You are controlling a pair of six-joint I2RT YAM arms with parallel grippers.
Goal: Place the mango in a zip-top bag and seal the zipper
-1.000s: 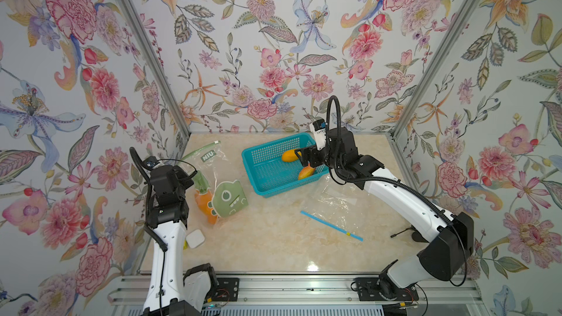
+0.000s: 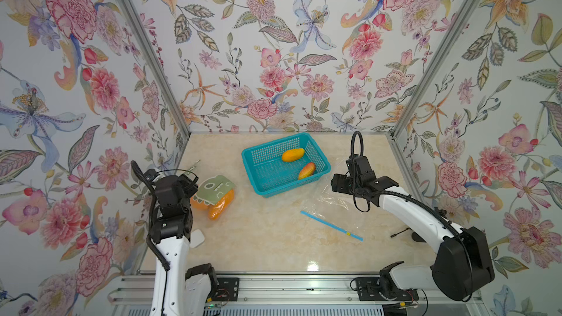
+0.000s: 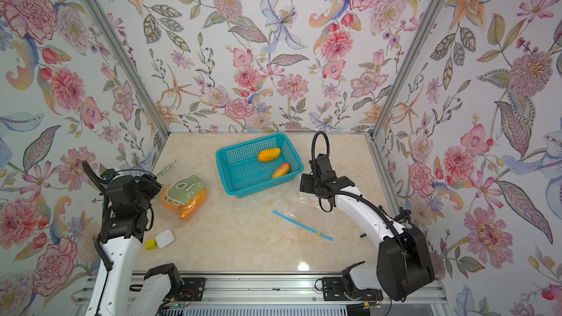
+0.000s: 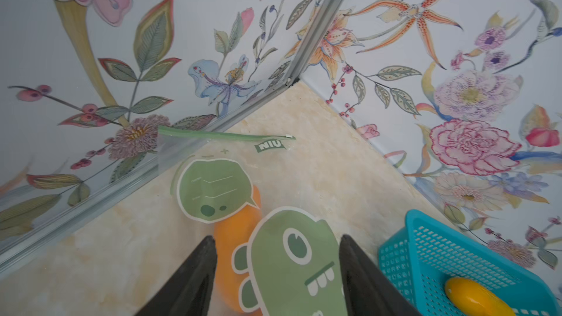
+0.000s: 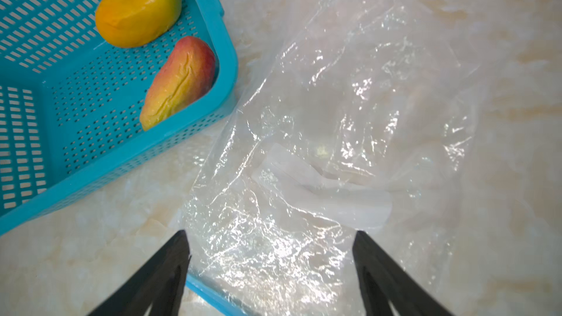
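A clear zip top bag [image 5: 327, 158] with a blue zipper strip [image 2: 331, 225] lies flat and empty right of the basket. Above it, my right gripper stands open with nothing between its fingers. Two mangoes rest in the blue basket: a yellow one [image 5: 140, 8] and a red-yellow one [image 5: 181, 79]. At the far left lies a second bag, green-printed [image 4: 292, 257], with something orange [image 2: 220, 204] inside; its green zipper strip [image 4: 228, 135] is toward the wall. Over this bag my left gripper is open, its fingers apart and empty.
The blue basket [image 2: 257, 188] stands at the back middle of the table, between the two bags. A white block [image 3: 165, 238] and a yellow block [image 3: 151, 244] lie by the left arm. The front middle of the table [image 2: 263, 245] is clear.
My right arm has swung from over the basket to above the clear bag and lowered. The green-printed bag has shifted left and turned, its top now near the left wall.
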